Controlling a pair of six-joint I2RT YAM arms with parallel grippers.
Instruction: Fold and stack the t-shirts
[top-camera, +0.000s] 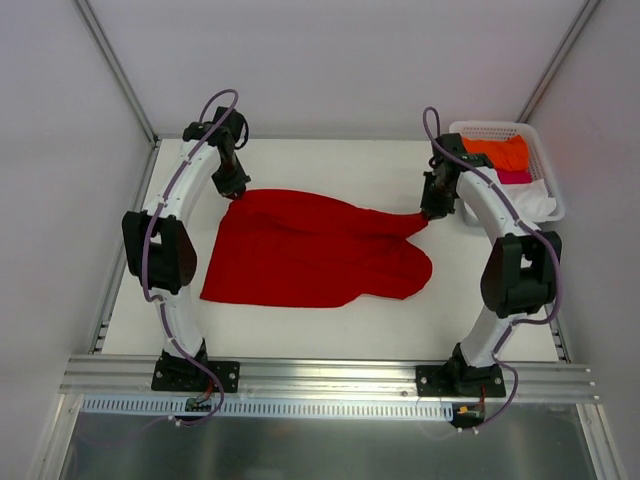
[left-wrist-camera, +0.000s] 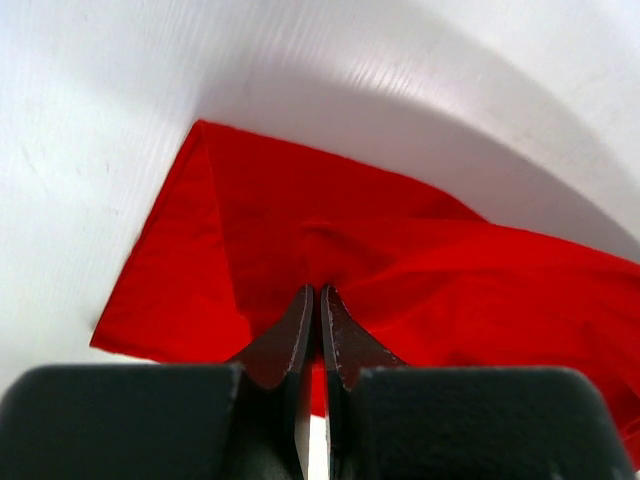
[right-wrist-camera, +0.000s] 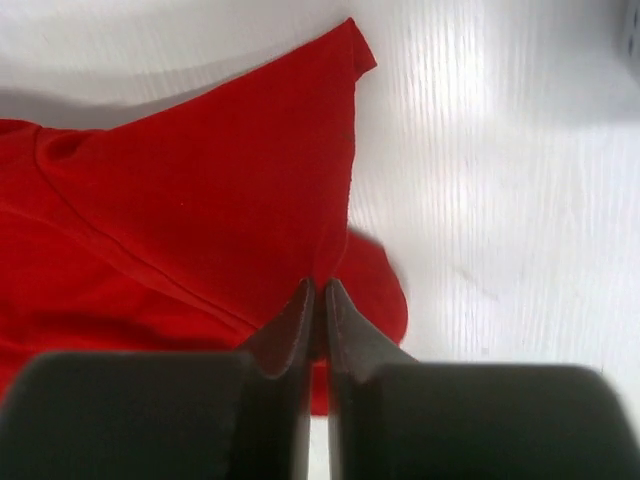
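Note:
A red t-shirt (top-camera: 300, 245) lies spread across the white table, its far edge running between my two grippers. At its far left corner my left gripper (top-camera: 236, 195) is shut on the cloth; the left wrist view shows the fingertips together on a gathered fold of the shirt (left-wrist-camera: 390, 250). My right gripper (top-camera: 428, 213) is shut on the far right part of the fabric. In the right wrist view its fingertips are close together on the shirt's edge (right-wrist-camera: 250, 170), with a loose corner extending past them. The cloth directly between the fingers is mostly hidden.
At the back right stands a white basket (top-camera: 555, 190) holding folded orange (top-camera: 500, 153), magenta and white cloths. My right arm passes in front of part of it. Bare table (top-camera: 330, 335) shows in front of the shirt and also behind it.

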